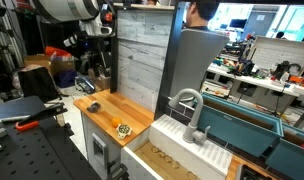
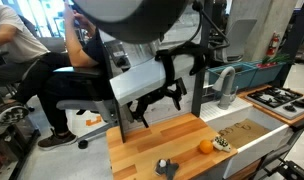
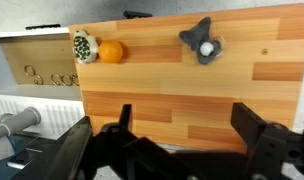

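Observation:
My gripper stands open above the wooden counter, with bare wood between its fingers in the wrist view. An orange fruit [image 3: 112,51] lies on the counter toward that view's upper left. Touching or nearly touching it is a pale, speckled roundish object [image 3: 85,46]. Farther right rests a dark grey, soft-looking piece [image 3: 200,38] with a small light round part. All three lie apart from the fingers. In exterior view 1 the arm is at the upper left, higher than the orange and the grey piece.
An open drawer [image 1: 168,166] with several rings in it adjoins the counter. Beyond it are a sink with a pale faucet [image 2: 227,85] and a stove [image 2: 284,103]. A grey panel wall [image 1: 140,55] rises behind the counter. Much of the wooden top is clear.

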